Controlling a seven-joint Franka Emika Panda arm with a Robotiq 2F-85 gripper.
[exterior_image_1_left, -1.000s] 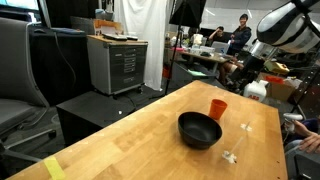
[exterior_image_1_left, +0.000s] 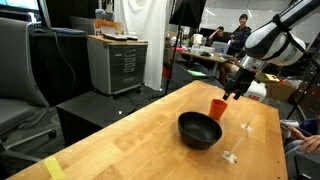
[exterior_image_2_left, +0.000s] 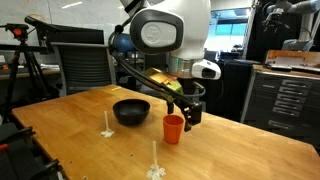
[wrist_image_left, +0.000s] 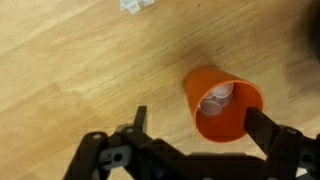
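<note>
An orange cup (wrist_image_left: 221, 104) stands on the wooden table, and small whitish pieces (wrist_image_left: 214, 100) lie inside it in the wrist view. My gripper is open, its two fingers (wrist_image_left: 137, 119) spread apart with nothing held between them. In the first exterior view, the gripper (exterior_image_1_left: 231, 96) hangs just above and to the right of the cup (exterior_image_1_left: 218, 109). The second exterior view has the cup (exterior_image_2_left: 173, 129) below the arm, beside the dark fingers. A black bowl (exterior_image_1_left: 200, 130) sits near the cup.
Thin white stick-like items (exterior_image_2_left: 156, 162) lie on the table (exterior_image_2_left: 235, 150). Wide bare tabletop stretches away on the bowl's other side. A grey drawer cabinet (exterior_image_1_left: 117, 66) and an office chair (exterior_image_1_left: 27, 95) stand beyond the table.
In exterior view 1, the arm and gripper have moved down, toward the cup. The cup and bowl have stayed where they were.
</note>
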